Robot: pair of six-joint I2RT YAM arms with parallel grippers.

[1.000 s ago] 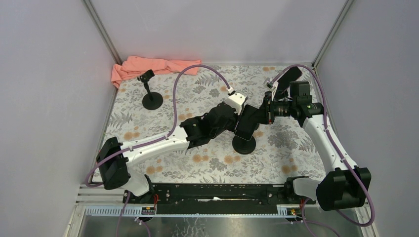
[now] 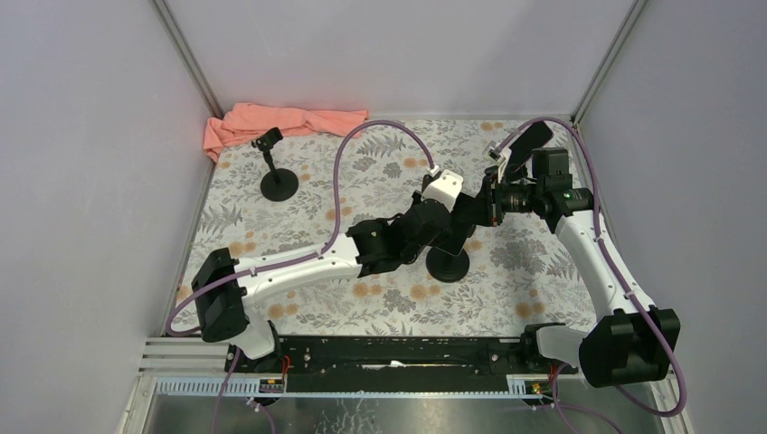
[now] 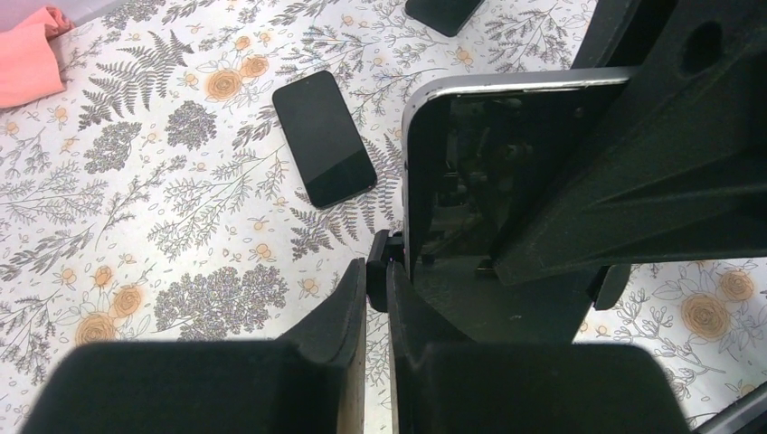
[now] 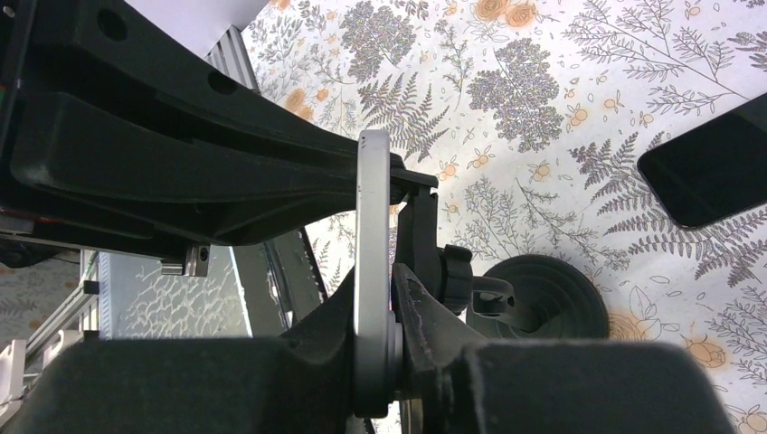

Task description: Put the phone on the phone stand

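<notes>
A phone [image 2: 455, 237] leans upright on the phone stand [image 2: 447, 267] at centre right, its silver edge showing in both wrist views. My right gripper [image 2: 479, 203] is shut on the phone, as the right wrist view [image 4: 373, 271] shows. My left gripper is at the phone's edge beside the stand's holder, fingertips close together; whether anything is between them is unclear. In the right wrist view the left gripper's dark fingers [image 4: 208, 181] reach across to the phone and the stand.
Another phone [image 3: 324, 136] lies flat on the table, with a further phone [image 3: 439, 11] behind it. A second stand [image 2: 279, 184] is at the left and a pink cloth [image 2: 280, 122] at the back. The table's front middle is clear.
My left arm and gripper have moved slightly to the right, over the phone on the stand. The right arm has stayed in place.
</notes>
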